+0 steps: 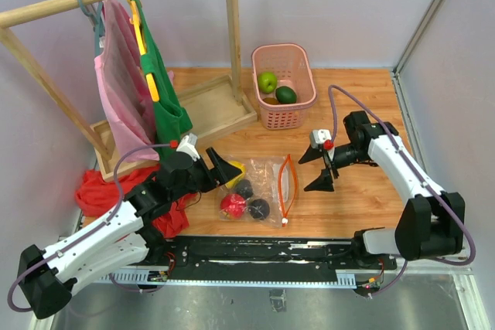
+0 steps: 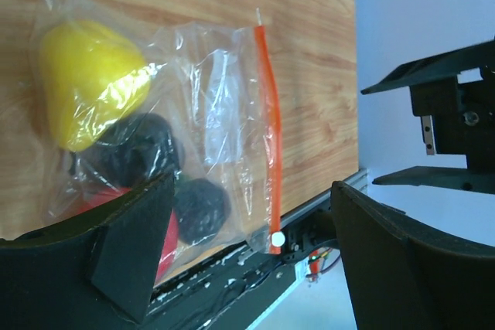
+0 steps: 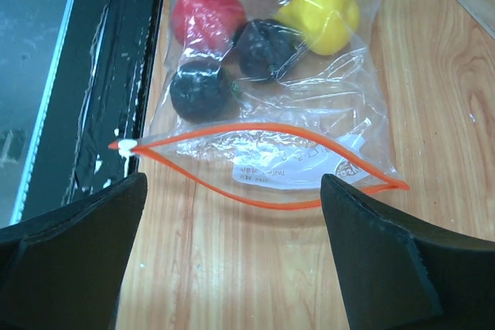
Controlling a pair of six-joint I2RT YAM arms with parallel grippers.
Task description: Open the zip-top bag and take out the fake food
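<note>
The clear zip bag (image 1: 270, 191) lies on the wooden table, its orange-edged mouth (image 3: 274, 127) gaping toward my right gripper. Inside are a yellow food (image 2: 93, 75), a red food (image 3: 209, 9) and dark round foods (image 3: 199, 90). My left gripper (image 1: 216, 160) is open above the bag's left part, nothing between its fingers. My right gripper (image 1: 313, 168) is open just right of the bag's mouth, with nothing between its fingers.
A pink basket (image 1: 283, 118) with fruit stands at the back. A wooden tray and rack (image 1: 232, 28) with hanging garments stand at the left, beside red cloth (image 1: 93, 191). The table's right part is clear.
</note>
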